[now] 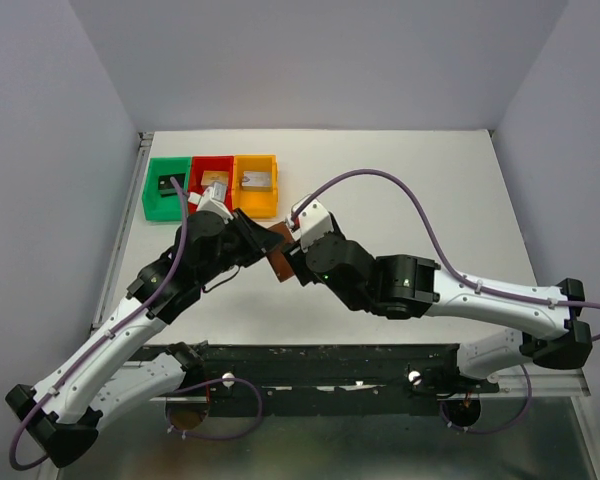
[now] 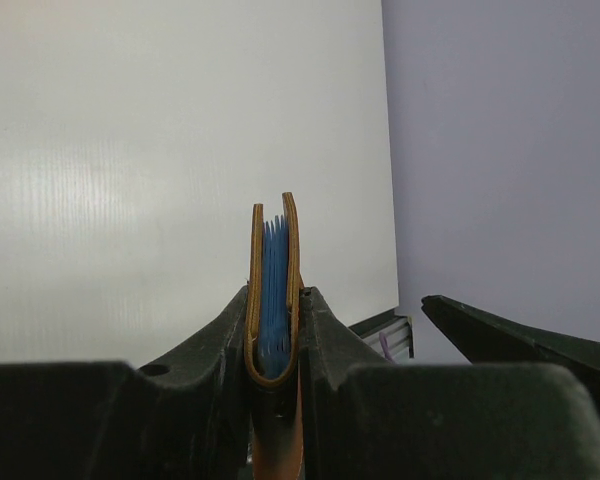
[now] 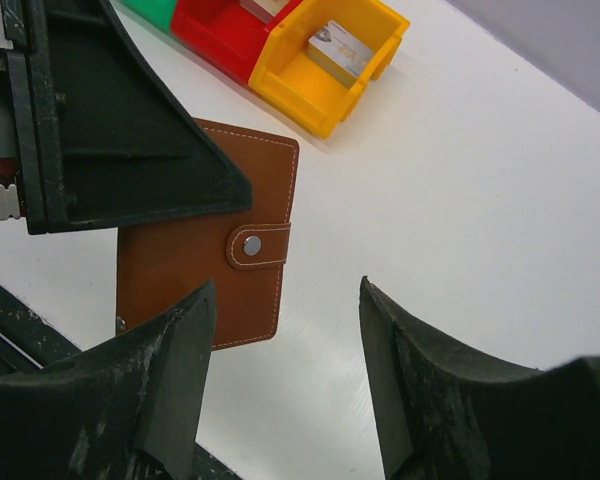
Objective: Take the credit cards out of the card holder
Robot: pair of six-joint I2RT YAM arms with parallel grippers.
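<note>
A brown leather card holder (image 3: 180, 285) with a snap strap hangs above the table, and my left gripper (image 1: 272, 240) is shut on it. Seen edge-on in the left wrist view, the holder (image 2: 294, 250) has its two covers slightly apart, with blue layers (image 2: 274, 300) between them; whether these are cards or lining I cannot tell. The strap (image 3: 258, 246) with its metal snap lies flat on the cover in the right wrist view. My right gripper is open beside the holder, with nothing between its fingers.
Green (image 1: 163, 206), red (image 1: 211, 206) and orange (image 1: 255, 204) bins stand in a row at the back left, each with something card-like inside. The table's right half (image 1: 420, 180) is clear below the right arm.
</note>
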